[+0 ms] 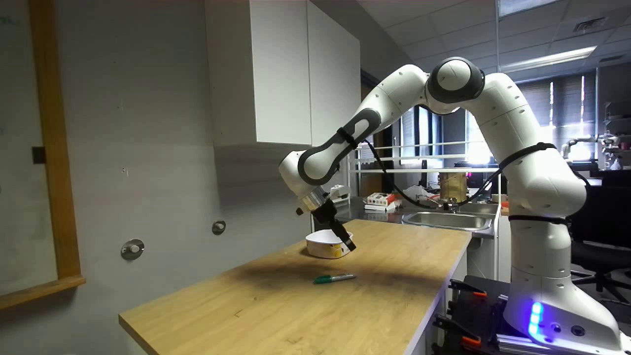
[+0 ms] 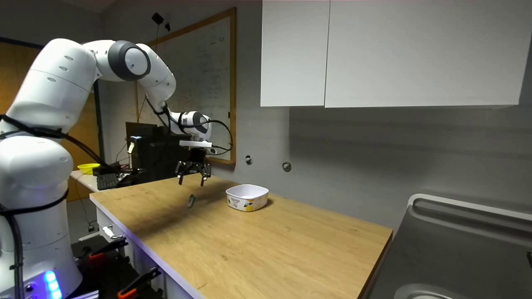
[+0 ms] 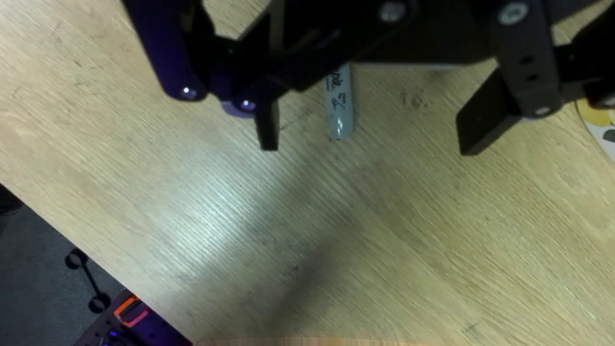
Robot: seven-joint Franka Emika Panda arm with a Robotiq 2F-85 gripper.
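Observation:
A marker with a green cap (image 1: 323, 279) and grey body lies flat on the wooden counter (image 1: 378, 296). The wrist view shows the marker's grey end (image 3: 340, 109) between and below the spread fingers; its other end is hidden behind the gripper. A white bowl (image 2: 247, 197) with a lemon print stands on the counter near the wall, apart from the marker. My gripper (image 2: 192, 181) hangs above the counter, open, its fingertips (image 3: 268, 128) wide apart with nothing held between them.
White cabinets (image 2: 394, 55) hang on the wall above the counter. Beyond the counter's end is a sink (image 1: 447, 221). Clamps (image 1: 467, 288) sit by the arm's base. Most of the counter is bare.

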